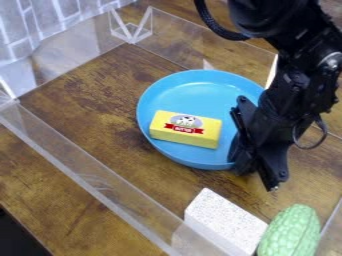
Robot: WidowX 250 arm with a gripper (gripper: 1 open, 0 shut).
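A blue round bowl (198, 90) holds a yellow butter box (186, 127) with a cow logo and red label. My black gripper (251, 160) is pointed down at the bowl's right side, low over its rim and the wooden surface. Its fingertips are dark and partly hidden, and nothing is visibly held between them.
A white block (225, 221) and a green cabbage-like vegetable (289, 233) sit at the bottom right. Clear plastic walls border the wooden floor (80, 100), which is bare to the left of the bowl. A white grid object (34, 25) stands at the top left.
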